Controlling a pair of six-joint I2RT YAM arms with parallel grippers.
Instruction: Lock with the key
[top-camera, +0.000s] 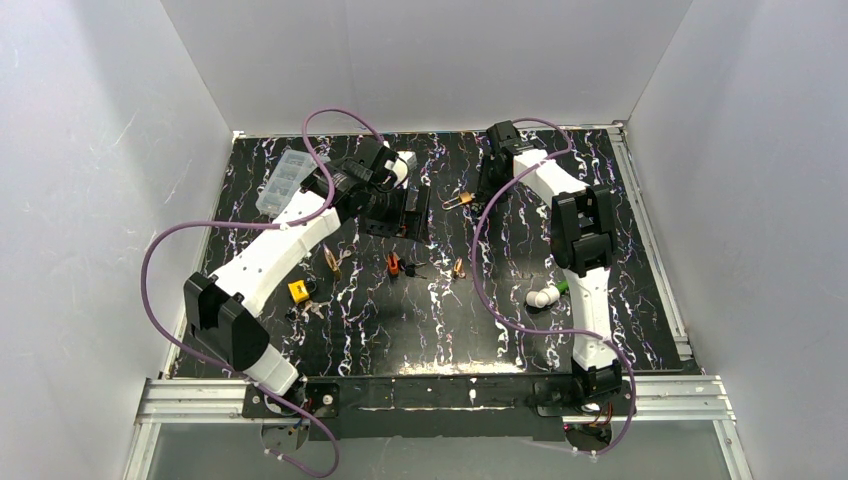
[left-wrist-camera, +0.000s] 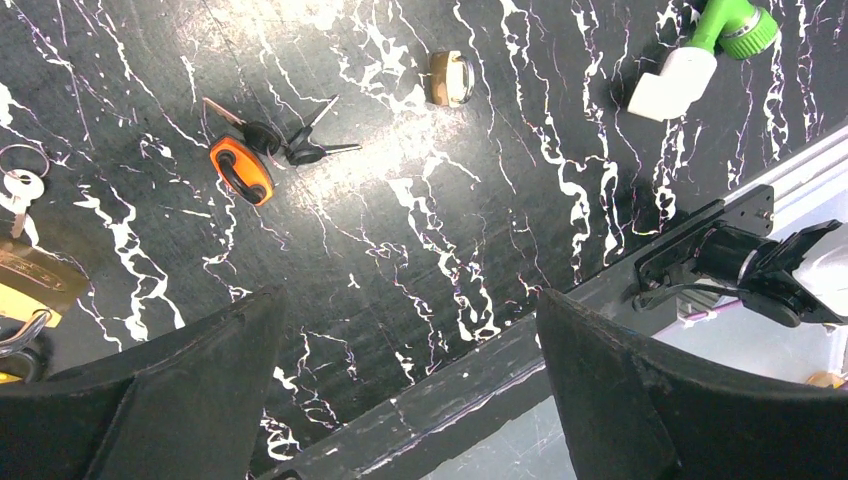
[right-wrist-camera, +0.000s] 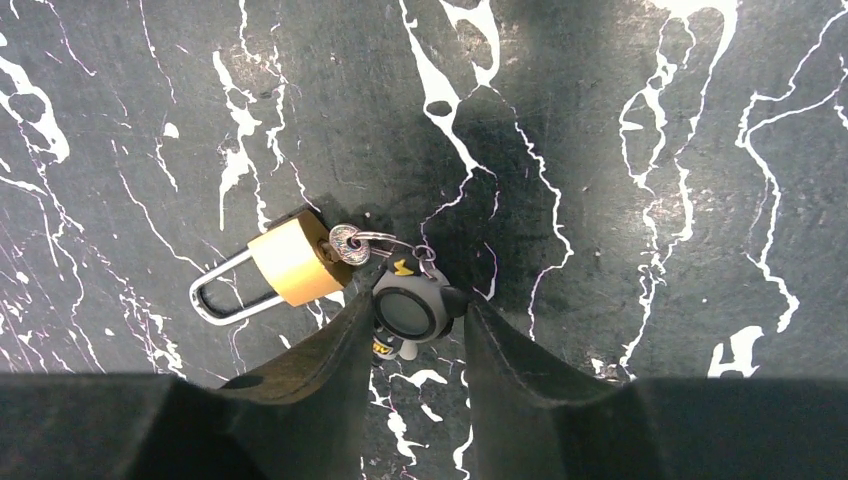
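In the right wrist view a brass padlock (right-wrist-camera: 290, 258) lies on the table, its long shackle pointing left. A small silver key (right-wrist-camera: 349, 244) sits at its right end, ringed to a grey and black round-faced fob (right-wrist-camera: 405, 312). My right gripper is shut on this fob, a fingertip against each side; the padlock lies outside the fingers, to their left. From above, the same padlock (top-camera: 465, 198) shows just left of the right gripper (top-camera: 483, 192), which hides the fob. Far apart stand the fingers of my left gripper, open and empty above the table.
An orange padlock (left-wrist-camera: 241, 170) with black keys (left-wrist-camera: 305, 140), a small brass padlock (left-wrist-camera: 450, 78) and a yellow padlock (top-camera: 299, 291) lie around the table. A clear compartment box (top-camera: 288, 183) stands back left; a green and white fitting (top-camera: 545, 297) lies at right.
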